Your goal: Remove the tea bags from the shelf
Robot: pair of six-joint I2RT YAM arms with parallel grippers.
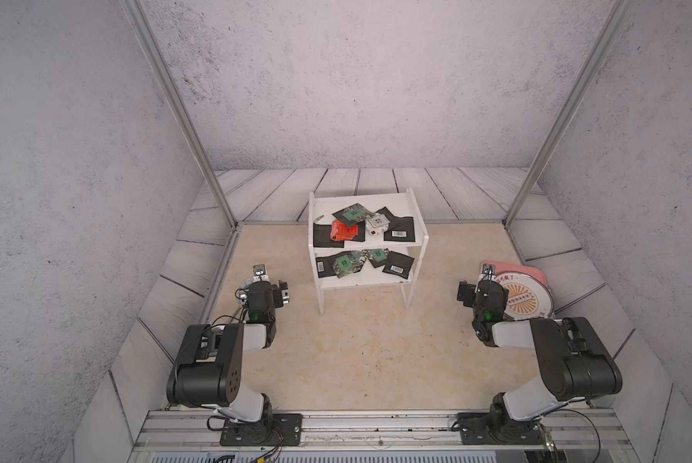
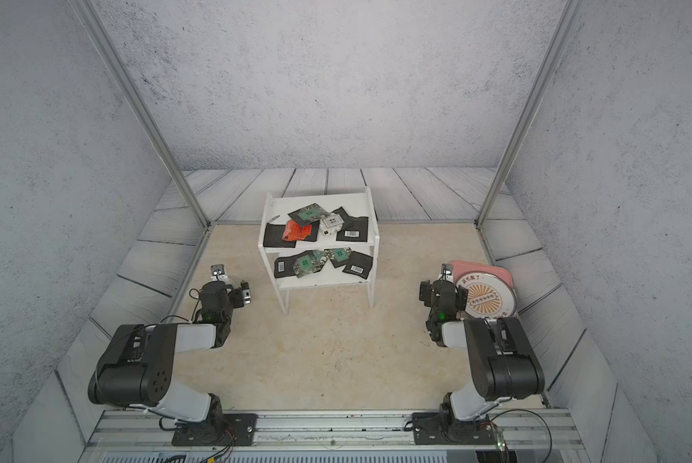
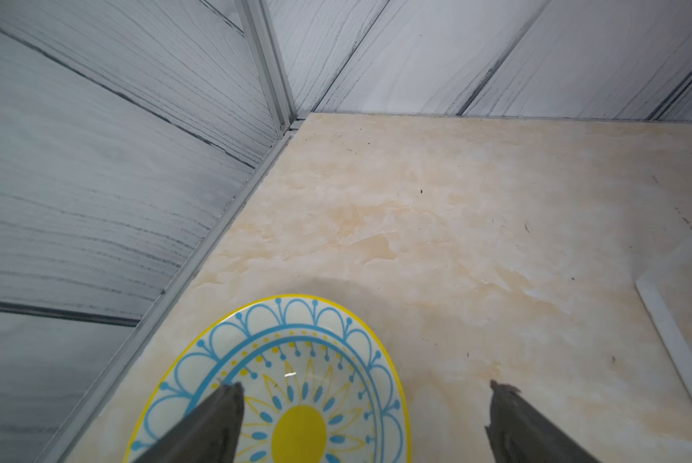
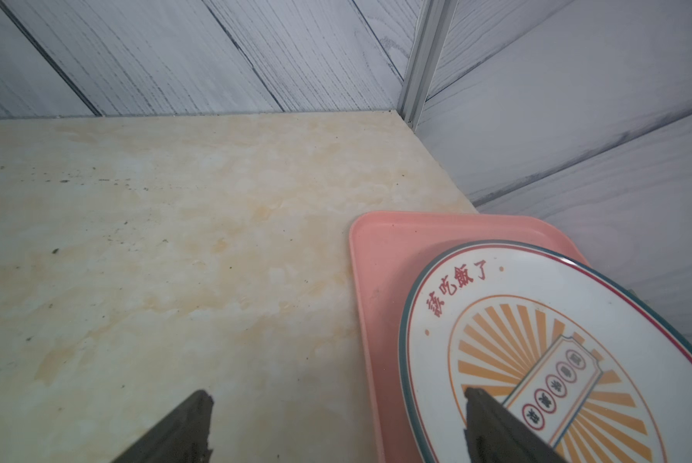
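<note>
A white two-tier shelf [image 1: 357, 285] stands at the back middle of the table. Its upper tier holds several flat packets: a green one [image 1: 352, 214], a red one [image 1: 344, 230], a white one [image 1: 376, 223] and black ones such as this black packet [image 1: 399, 230]. On the lower tier lie green packets [image 1: 349, 264] and black packets [image 1: 397, 264], some overlapping. Left of the shelf and well apart from it, my left gripper is open and empty. My right gripper, also open with nothing between its fingers, is on the shelf's right side, away from it.
A blue-and-yellow patterned plate [image 3: 272, 343] lies beneath my left gripper. At the right edge, a pink tray [image 4: 376, 262] carries a white plate [image 4: 438, 355] with orange rays. Bare table [image 1: 376, 347] stretches in front of the shelf. Walls enclose the sides and back.
</note>
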